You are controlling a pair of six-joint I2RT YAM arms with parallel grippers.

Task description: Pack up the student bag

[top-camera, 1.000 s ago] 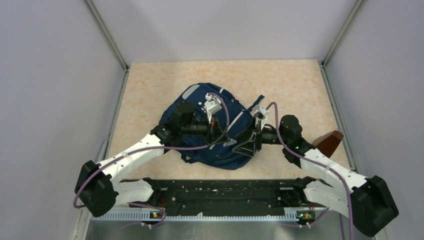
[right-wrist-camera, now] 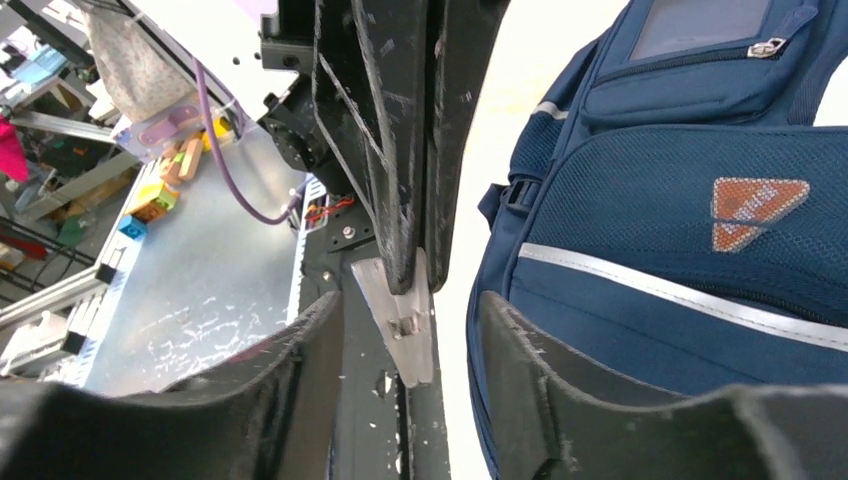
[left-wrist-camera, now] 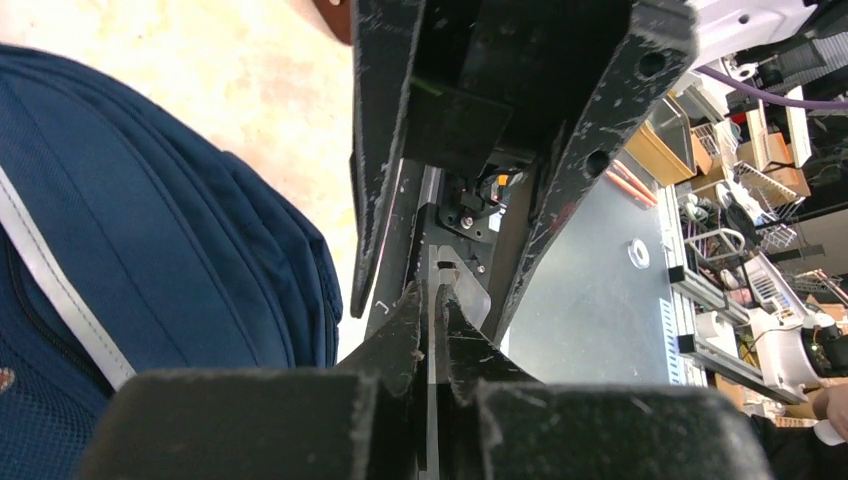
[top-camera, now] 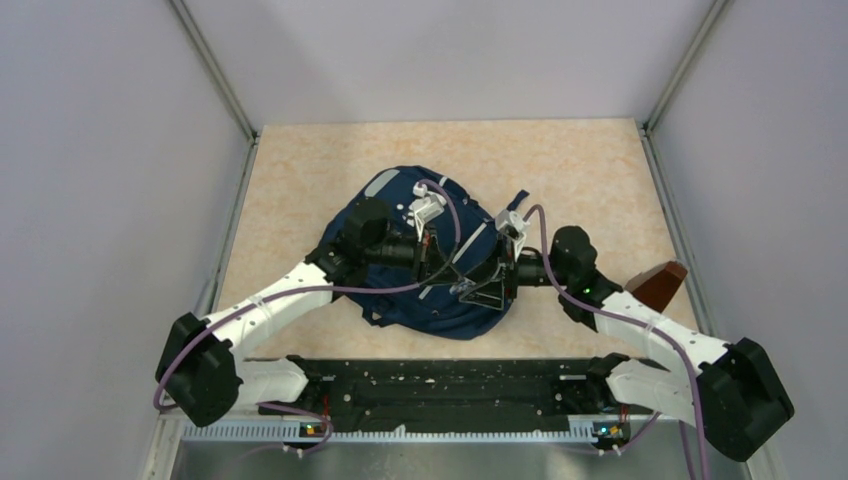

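A dark blue student bag (top-camera: 447, 320) lies on the table beneath both arms, its zips and pale stripes visible in the right wrist view. Over its front part, my left gripper is shut on a small, thin, clear plastic piece (right-wrist-camera: 405, 325). That piece sticks out of the left fingertips toward the right gripper. My right gripper is open, one finger on each side of the clear piece, with gaps visible on both sides. Its fingers (left-wrist-camera: 375, 170) also show spread around the left fingertips in the left wrist view.
A brown object (top-camera: 656, 287) stands at the right edge of the table (top-camera: 580, 160), beside the right arm. The back of the table is bare. The two grippers are very close together, and the bag is right beneath them.
The right gripper moved left to the clear piece. The left gripper has barely moved.
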